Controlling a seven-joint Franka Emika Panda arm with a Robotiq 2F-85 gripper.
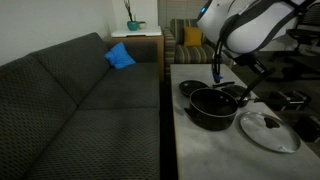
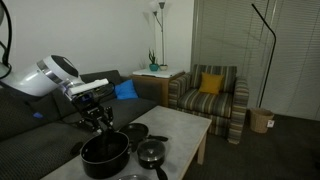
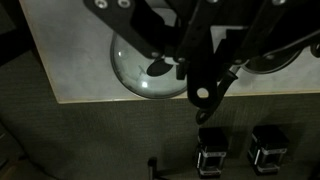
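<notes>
In exterior view 2 my gripper is above the black pot, pointing down. A black handle with a round hole at its end sits between the dark fingers in the wrist view, and my gripper looks shut on it. The rest of that utensil is hidden by the gripper. The pot stands open on the table in exterior view 1; its inside is too dark to read.
A glass lid lies on the table's near right part. Beyond the pot is a small black pan; a saucepan stands beside the pot. The sofa runs along the left. Bare tabletop shows in front.
</notes>
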